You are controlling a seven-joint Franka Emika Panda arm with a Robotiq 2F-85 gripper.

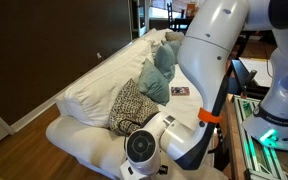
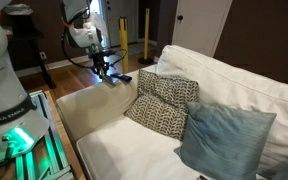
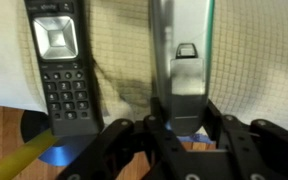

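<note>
In the wrist view, my gripper is shut on a long silver object (image 3: 188, 35) with a teal edge, which points away from the dark fingers. What it is exactly I cannot tell. To its left, a black TV remote with a silver direction pad and keypad lies on ribbed cream fabric (image 3: 254, 65). The second exterior view has the gripper (image 2: 106, 77) small and far off, over the far arm of the sofa. In the first exterior view the wrist hides the fingertips.
Patterned cushions (image 2: 162, 103) and a grey-blue pillow (image 2: 224, 138) rest on the white sofa (image 2: 114, 150). Beyond the fabric's edge are wood floor and a yellow pole (image 3: 19, 155). The front seat area is clear.
</note>
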